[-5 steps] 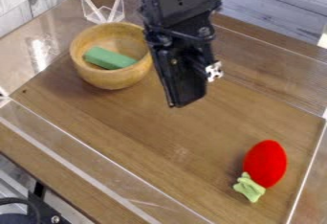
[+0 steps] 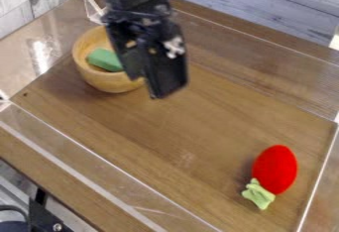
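My dark grey gripper [image 2: 149, 58] hangs blurred at the top centre, over the right part of a wooden bowl [image 2: 99, 77]; its fingertips are not clear enough to show how they stand. A green block [image 2: 101, 59] lies in the bowl, partly hidden by the gripper. At the lower right of the wooden table [image 2: 159, 147], a red oval object [image 2: 276, 168] lies beside a small pale green piece [image 2: 259, 194].
The middle of the table is clear. A pale slatted surface [image 2: 265, 8] runs behind the back edge. The front left edge has a cable beyond it.
My gripper has moved left and a little up, now covering more of the bowl and the green block. The objects on the table have not visibly moved.
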